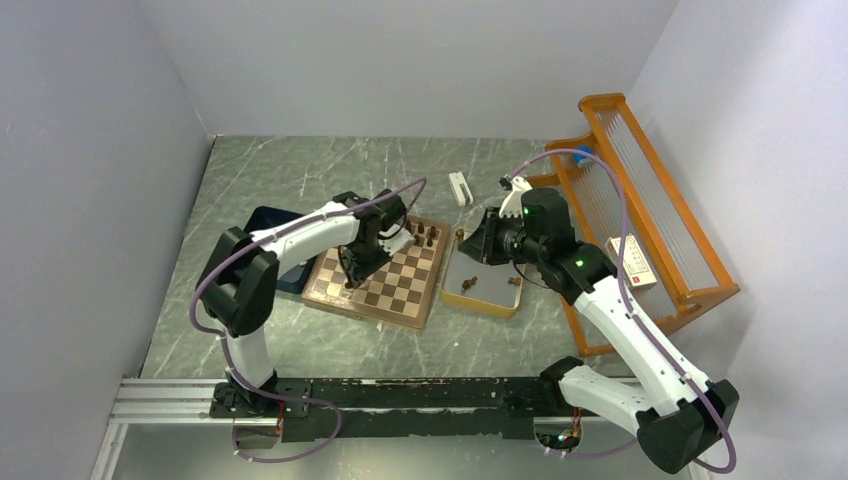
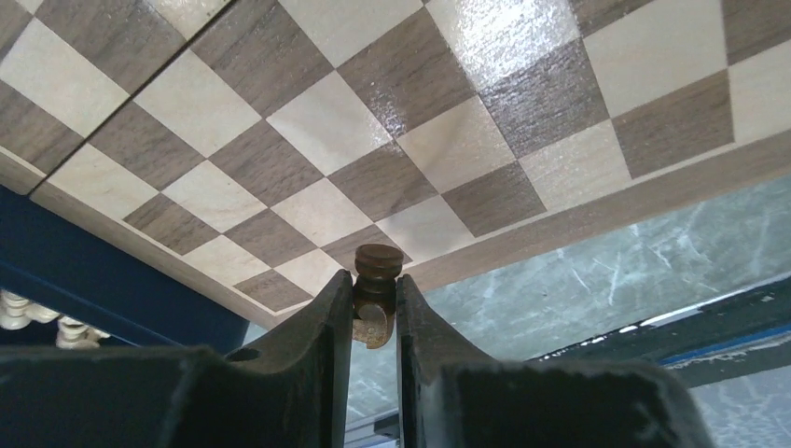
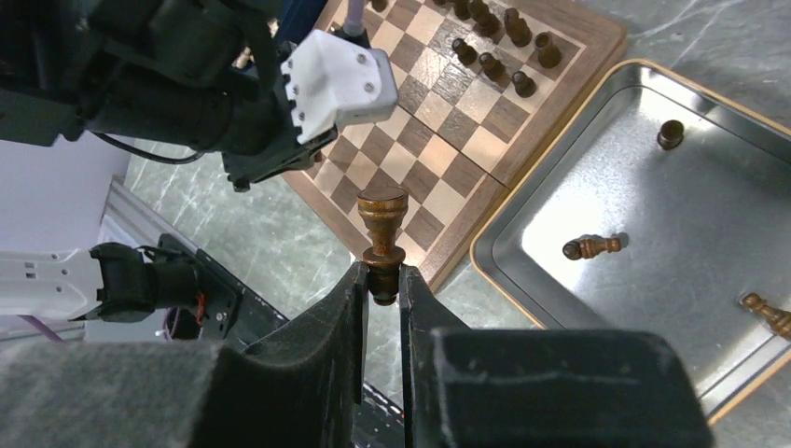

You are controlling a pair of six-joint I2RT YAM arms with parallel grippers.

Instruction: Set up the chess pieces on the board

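Observation:
In the left wrist view my left gripper is shut on a dark brown chess piece [image 2: 378,263], held over the near left edge of the chessboard [image 2: 606,207]. My right gripper has its fingers closed around another dark piece [image 3: 382,210], its base facing the camera; from above, this gripper hangs over the tray. Several dark pieces stand at the board's far right corner, among them a rook-like piece [image 3: 548,50]. Inside the metal tray [image 3: 695,196] are a standing piece [image 3: 670,134], a lying piece [image 3: 591,246] and another lying piece [image 3: 767,314].
A dark blue box [image 2: 121,275] with several pale pieces [image 2: 70,329] adjoins the board's left side. Behind the tray lies a white object [image 1: 460,188]. A wooden rack [image 1: 690,295] borders the right side. Counter space in front of the board is clear.

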